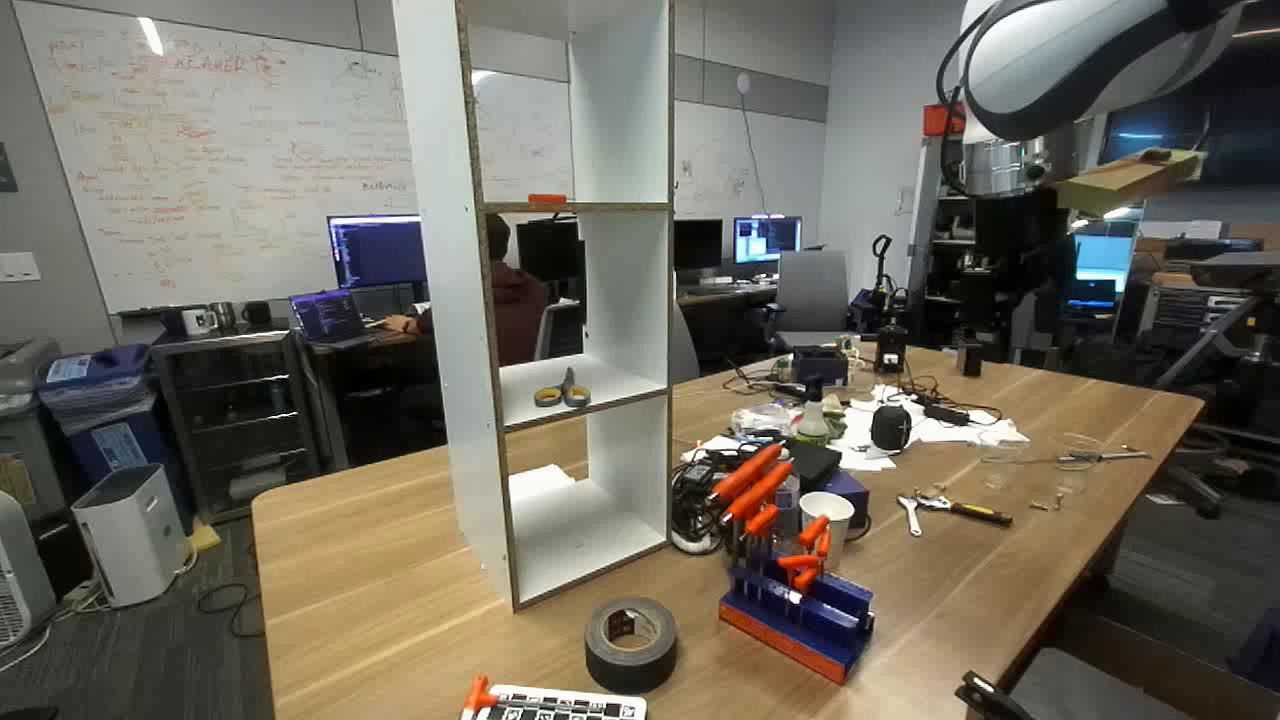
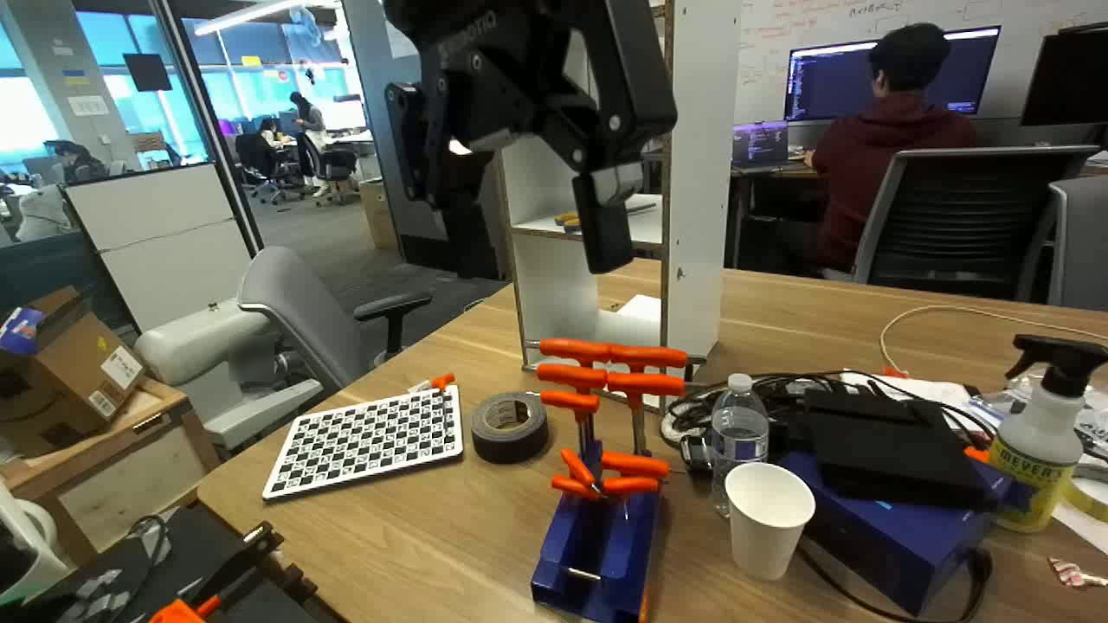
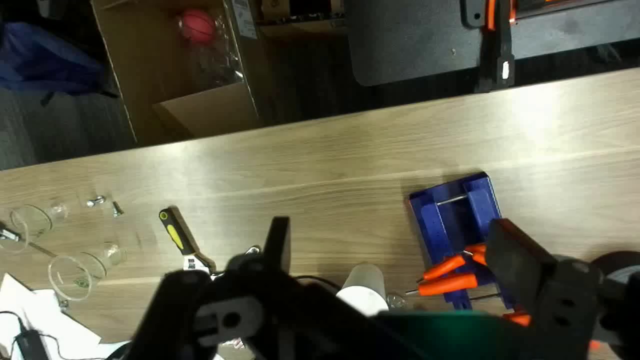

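Above the table my gripper (image 2: 542,240) hangs with its two dark fingers spread wide and nothing between them. The wrist view also shows the gripper open, its fingers well apart over the table. Below stands a blue tool holder (image 2: 569,540) with several orange-handled hex keys (image 2: 644,384) upright in it; from the wrist it appears under the right finger. A white paper cup (image 2: 766,519) is beside the holder. A roll of dark tape (image 1: 631,644) lies in front of the white shelf (image 1: 588,546). Scissors (image 1: 564,391) rest on the shelf's middle level.
A checkered board (image 2: 363,441) lies near the table edge. A water bottle (image 2: 739,431), spray bottle (image 2: 1039,446), cables and a black box (image 2: 883,441) crowd one side. An adjustable wrench (image 1: 966,509) and clear cups (image 3: 72,277) lie farther along. Bare wood (image 3: 336,198) stretches along the edge.
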